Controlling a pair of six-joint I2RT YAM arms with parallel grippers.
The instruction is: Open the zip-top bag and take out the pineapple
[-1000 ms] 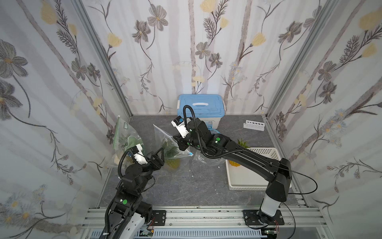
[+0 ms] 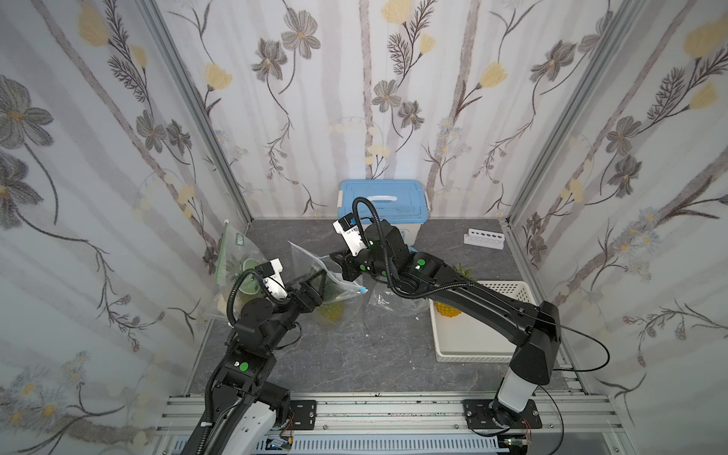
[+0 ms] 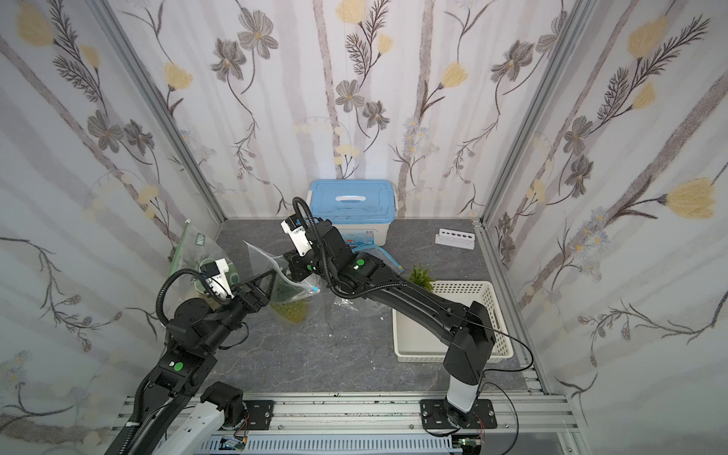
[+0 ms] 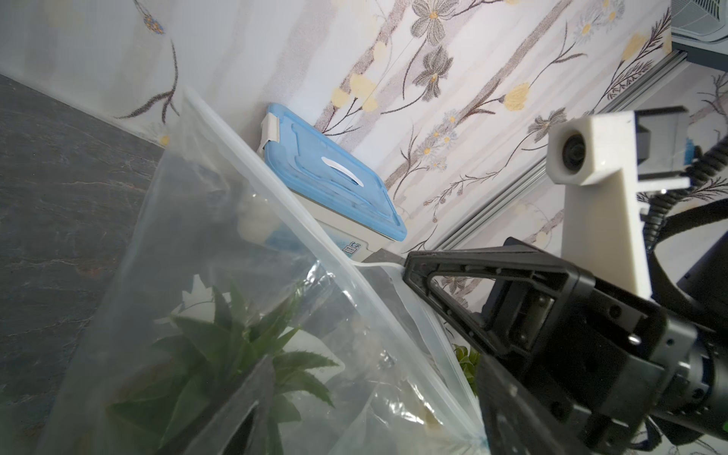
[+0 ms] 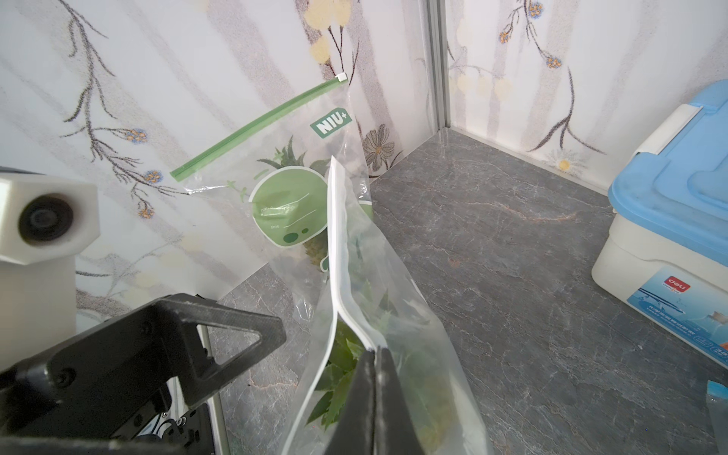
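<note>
A clear zip bag [image 2: 333, 303] stands left of centre with a pineapple inside; its leaves [image 4: 227, 341] show through the plastic in the left wrist view. Its zip top is parted in the middle. My left gripper [image 2: 318, 284] is open at the bag's left, fingers close to the plastic. My right gripper is shut at the bag's top, fingertips by the parted zip; whether any plastic is between them cannot be seen clearly.
A green-topped bag [image 5: 280, 204] stands at the left wall. A blue-lidded box [image 2: 383, 197] is at the back. A white basket [image 2: 477, 341] with a pineapple is at the right, a white rack [image 2: 483, 238] behind it. The front middle is clear.
My left gripper has risen and moved right toward the bag. My right gripper has moved slightly up and right, and the bag's top has shifted a little.
</note>
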